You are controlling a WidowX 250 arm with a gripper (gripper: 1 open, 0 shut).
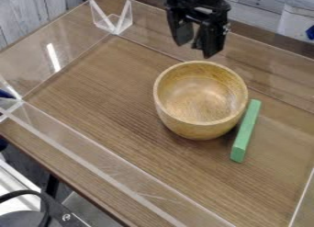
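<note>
My gripper (194, 34), black, hangs at the top centre over the wooden table (86, 139), its fingers open. Just below it sits a round tan wooden bowl (199, 102), which looks empty. A green bar (245, 130) lies to the right of the bowl, slanting toward the lower left. Whether anything is under the fingertips is hard to make out.
A clear, angular plastic object (112, 17) stands at the upper left. A black cable (31, 196) curves in at the lower left corner. The left and lower parts of the table are largely bare.
</note>
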